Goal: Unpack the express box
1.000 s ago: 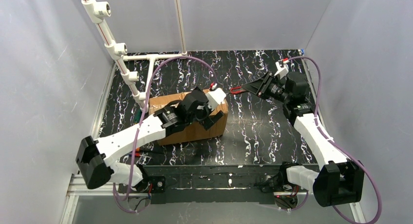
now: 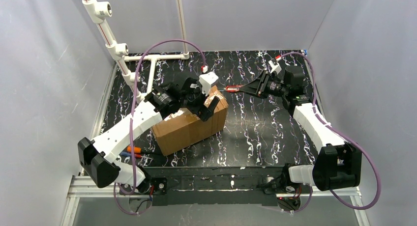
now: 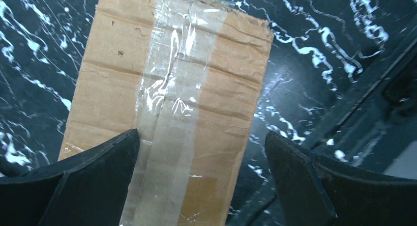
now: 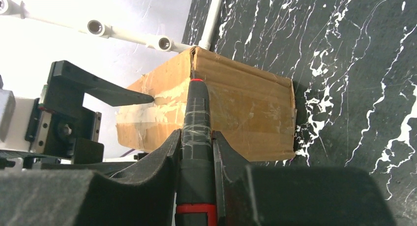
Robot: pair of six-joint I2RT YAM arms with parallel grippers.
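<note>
The cardboard box (image 2: 189, 130), taped shut, sits on the dark table at left of centre. My left gripper (image 2: 207, 108) is over its top, open; in the left wrist view a taped cardboard face (image 3: 231, 88) lies between and beyond its fingers. My right gripper (image 2: 255, 88) is shut on a red-and-black handled tool (image 4: 196, 137), whose tip meets or is very near the box's right end at a top edge; the tip is partly hidden in the right wrist view.
Tools with orange and blue handles (image 2: 134, 150) lie at the table's front left. White pipes (image 2: 152, 73) stand at back and left. The table's right half is fairly clear.
The box has turned, its left end nearer the front. My left gripper has shifted about over it. My right gripper has moved left with the tool, toward the box's right end.
</note>
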